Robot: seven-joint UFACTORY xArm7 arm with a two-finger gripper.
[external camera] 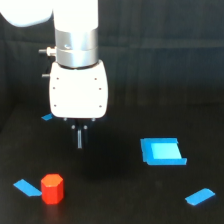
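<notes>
A red block (52, 189) with a six-sided outline sits on the black surface at the lower left. Above it and to its right hangs my gripper (80, 137), pointing down, clear of the block. Its dark, narrow fingers appear close together, too small and dim to show whether they are open or shut. Nothing can be made out between them. Right of centre lies a pale square marked off with blue tape (147, 151), its light cyan middle bare.
Loose strips of blue tape lie flat on the table: one by the block (27, 188), one at the lower right (200, 197), and a small piece at the back left (47, 117). Between the gripper and the taped square the dark surface looks clear.
</notes>
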